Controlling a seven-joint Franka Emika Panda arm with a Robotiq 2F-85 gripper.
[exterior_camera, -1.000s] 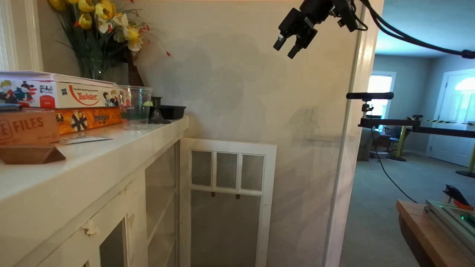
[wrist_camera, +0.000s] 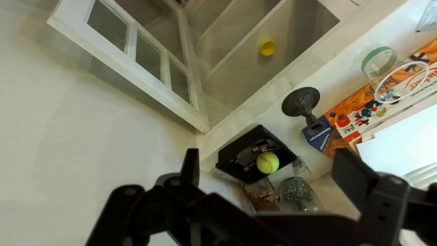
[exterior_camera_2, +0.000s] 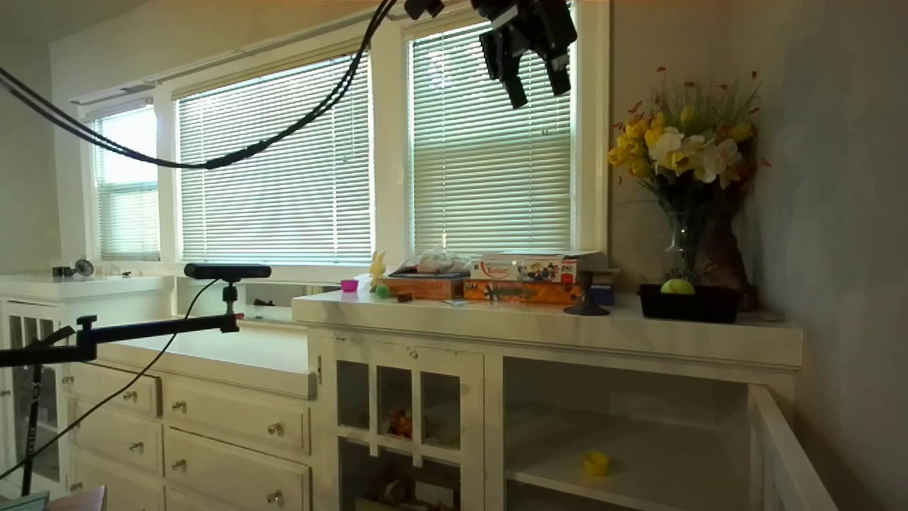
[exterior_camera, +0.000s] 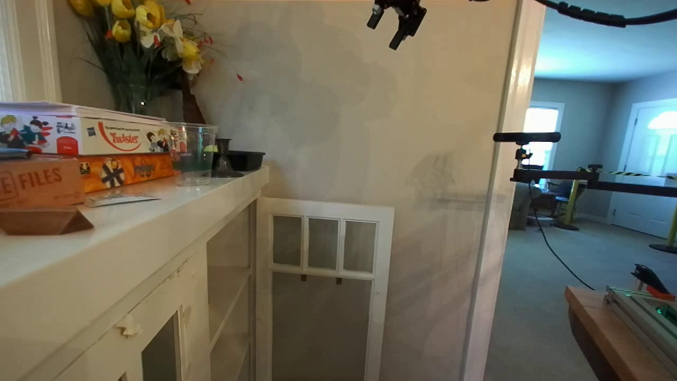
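My gripper stands open, its two fingers wide apart and nothing between them in the wrist view. In exterior view 1 the gripper (exterior_camera: 383, 32) hangs at the top edge, in front of the wall and well above the counter. Exterior view 2 has the gripper (exterior_camera_2: 538, 92) high before the window. Far below it, on the counter's end, sits a black tray (wrist_camera: 236, 148) holding a yellow-green tennis ball (wrist_camera: 268, 162) and several small dark items. Beside the tray is a dark metal candle holder (wrist_camera: 301, 101). A yellow cup (wrist_camera: 268, 47) rests on a shelf inside the cabinet.
A cabinet door (exterior_camera: 385, 254) is swung open against the wall. The counter (exterior_camera_2: 545, 320) carries stacked game boxes (exterior_camera: 124, 143), a clear plastic cup (exterior_camera: 193, 152) and a flower vase (exterior_camera_2: 682, 234). The air around the gripper is free.
In exterior view 1 my gripper has moved left and up, so that most of the arm is out of the frame. The objects on the counter and the cabinet door have not moved.
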